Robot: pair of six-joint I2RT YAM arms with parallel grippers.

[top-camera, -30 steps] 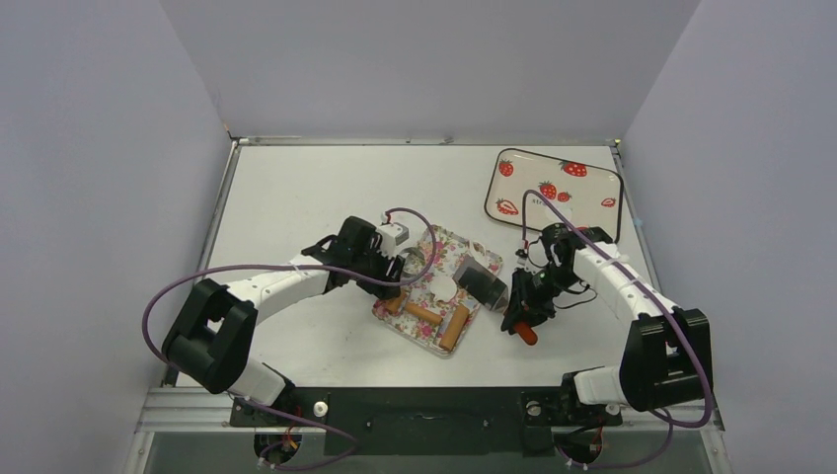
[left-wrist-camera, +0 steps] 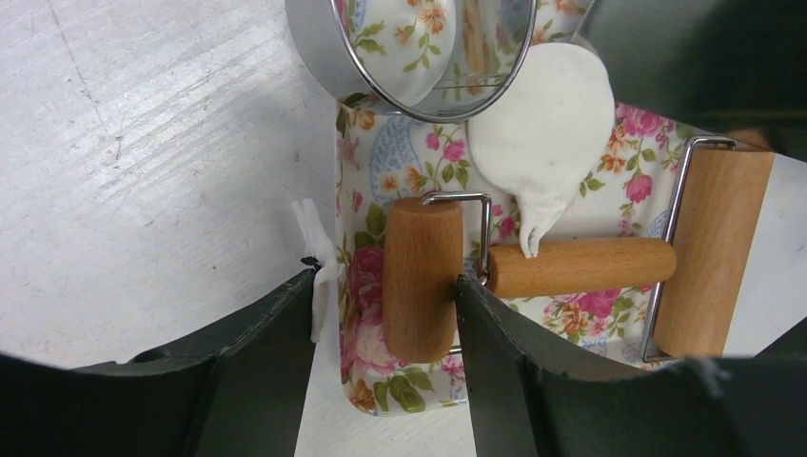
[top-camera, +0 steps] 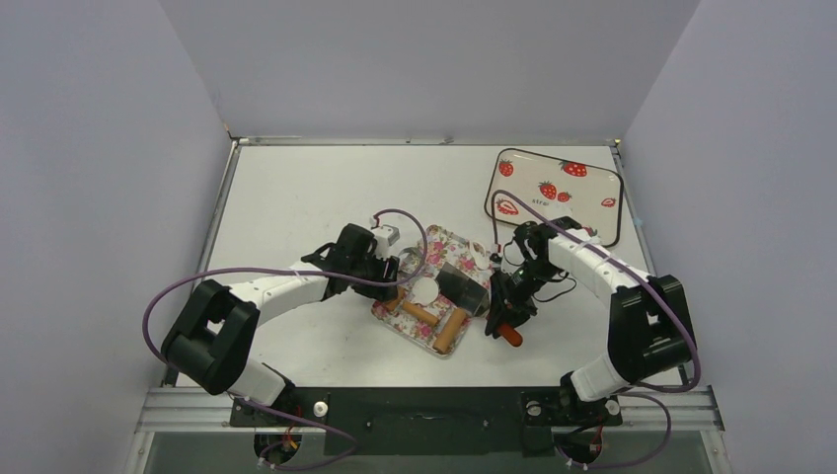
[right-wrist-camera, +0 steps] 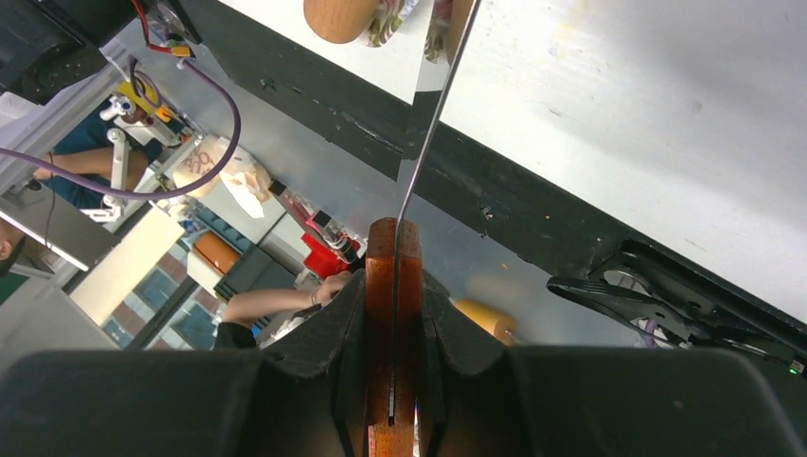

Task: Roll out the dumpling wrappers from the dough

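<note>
My right gripper is shut on the wooden handle of a scraper point(right-wrist-camera: 381, 238), whose metal blade point(top-camera: 460, 288) reaches over the floral tray point(top-camera: 444, 346) in the top view. A round white dough piece point(left-wrist-camera: 538, 114) with a thin tail lies on the tray beside the blade. My left gripper is open above the tray's left end, around a wooden roller point(left-wrist-camera: 419, 276) of a double-ended rolling pin point(left-wrist-camera: 580, 267); a white scrap point(left-wrist-camera: 319, 276) sits at its left finger. A larger roller point(left-wrist-camera: 709, 252) lies along the right.
A metal ring cutter point(left-wrist-camera: 400, 57) sits at the tray's back left corner. A strawberry-pattern tray point(top-camera: 553, 183) stands at the back right. The table is clear at back left and front left.
My right gripper has moved left with the scraper, whose blade now sits further over the middle of the floral tray. The left arm has barely moved.
</note>
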